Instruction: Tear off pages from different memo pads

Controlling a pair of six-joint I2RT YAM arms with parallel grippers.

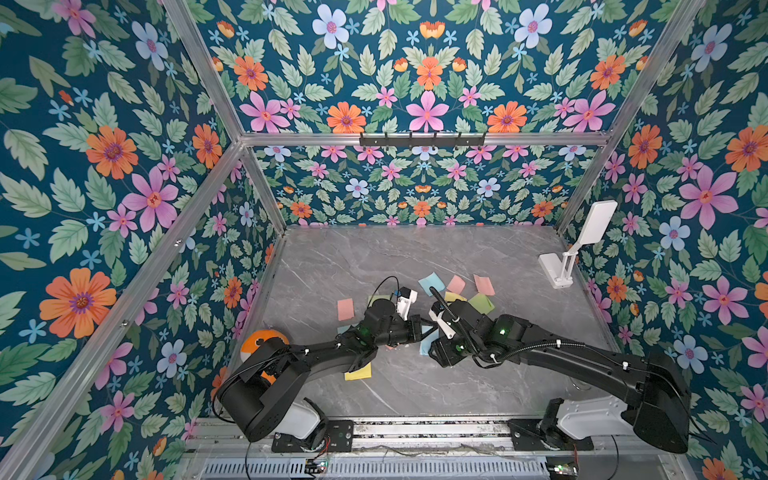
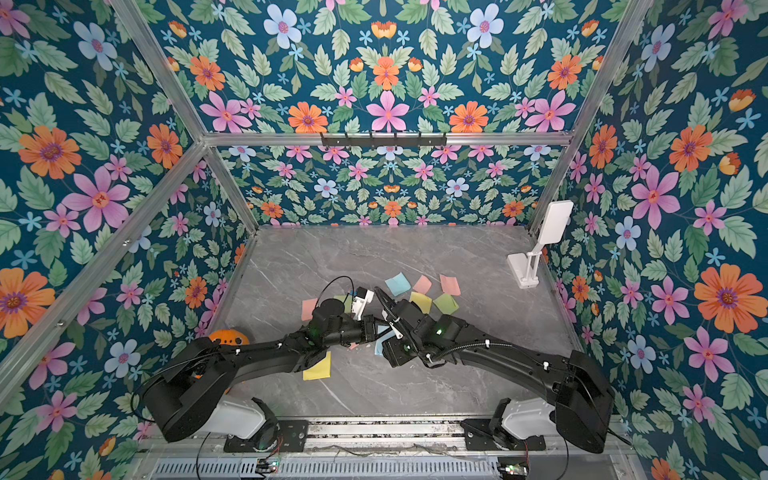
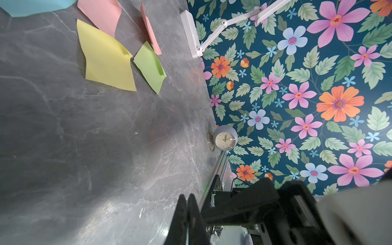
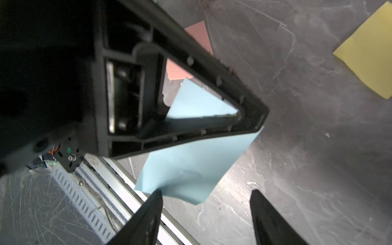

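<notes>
A thin light blue memo sheet (image 4: 204, 163) hangs at my left gripper, with parts showing through the finger's opening and below it. In the left wrist view the left gripper's fingertips (image 3: 182, 202) meet, with a narrow pale blue strip between them lower down. My right gripper is open near the sheet's lower corner; the corner reaches toward the gap between its fingers. From above, the two grippers nearly meet, partly hiding the blue sheet (image 1: 428, 344). Whether the sheet is single or several pages thick, I cannot tell.
Behind the grippers lie another blue sheet (image 1: 432, 282), pink sheets (image 1: 484, 285) and a green one (image 1: 481, 302). A yellow sheet (image 1: 358, 372) lies front left, a pink one (image 1: 345, 309) left. A white lamp (image 1: 557, 270) stands far right; an orange object (image 1: 264, 340) is far left.
</notes>
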